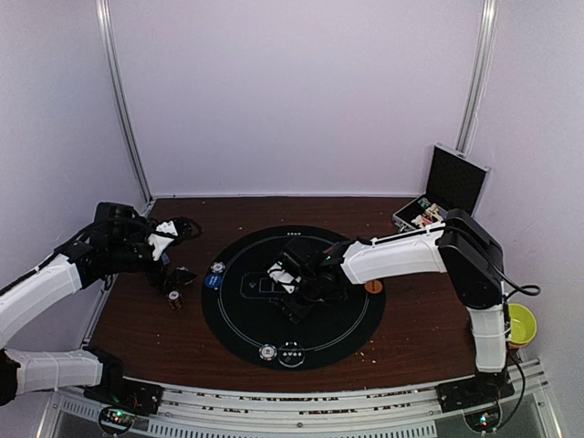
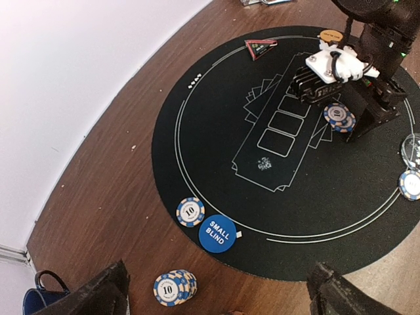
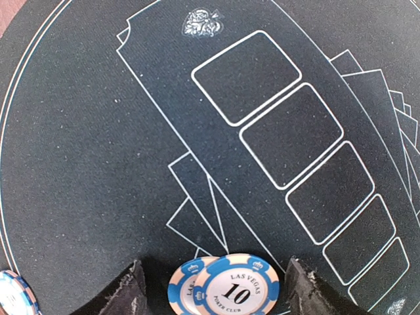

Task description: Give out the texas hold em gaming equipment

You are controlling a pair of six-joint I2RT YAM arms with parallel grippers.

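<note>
On the black poker mat (image 1: 255, 328), my right gripper (image 1: 297, 306) is low over the centre, its fingers apart around two overlapping blue-and-white 10 chips (image 3: 236, 289); whether they touch cannot be told. My left gripper (image 1: 178, 274) stands open left of the mat, above a stack of 10 chips (image 2: 170, 285). A single 10 chip (image 2: 190, 211) lies beside the blue Small Blind marker (image 2: 216, 233); another chip (image 2: 410, 185) lies at the mat's near edge. An orange marker (image 1: 373, 286) sits on the right side, a red triangular marker (image 2: 260, 47) at the back.
The open metal case (image 1: 420, 212) stands at the back right, with items inside. A yellow bowl (image 1: 522, 324) is at the right edge. Walls enclose the back and sides; bare wood table (image 1: 210, 356) surrounds the mat.
</note>
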